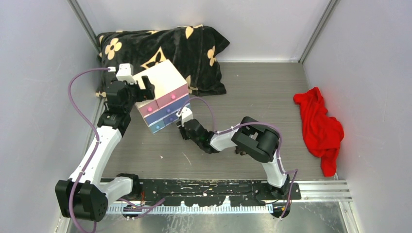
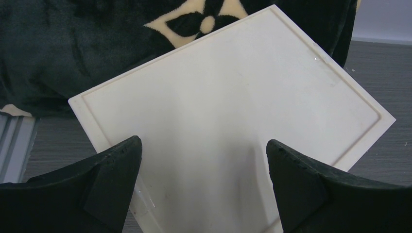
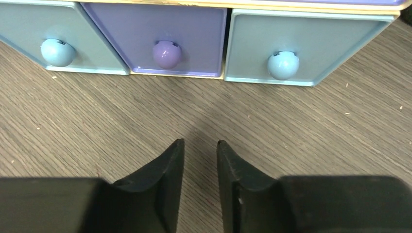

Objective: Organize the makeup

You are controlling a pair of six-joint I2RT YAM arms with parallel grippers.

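A small drawer chest [image 1: 160, 80] with a white top stands at the left, its pink, blue and light-blue fronts angled towards the table's front. Over its white lid [image 2: 218, 77] my left gripper is open, with nothing gripped. In the right wrist view the bottom row shows a light-blue knob [image 3: 58, 52], a purple knob [image 3: 166, 54] and another light-blue knob [image 3: 283, 65]; these drawers look closed. My right gripper is partly open in front of them, over bare table, its fingers empty. No makeup is visible.
Behind the chest lies a dark flower-patterned cushion [image 1: 214, 80]. A red cloth [image 1: 320, 131] rests at the right edge. The table [image 1: 262, 92] between is mostly clear; a small dark item [image 1: 241, 152] is partly hidden by the right forearm.
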